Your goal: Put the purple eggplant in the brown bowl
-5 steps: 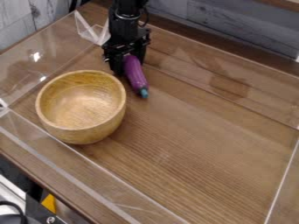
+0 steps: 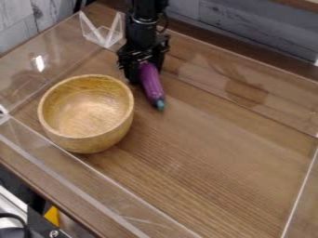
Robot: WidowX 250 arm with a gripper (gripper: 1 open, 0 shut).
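The purple eggplant is near the back of the wooden table, its teal tip toward the camera and slightly to the right. My black gripper is over its far end, with dark fingers on either side of it. That end is partly hidden, so I cannot tell whether the fingers press on it, or whether the eggplant is off the table. The brown bowl stands upright to the front left of the eggplant and looks empty.
A clear plastic piece is just left of the arm at the back. The table's right side and front are bare. A pale wall runs along the back edge.
My gripper and the eggplant have both shifted slightly to the right. The eggplant's teal tip sits a little lower in the view. The bowl has stayed where it was.
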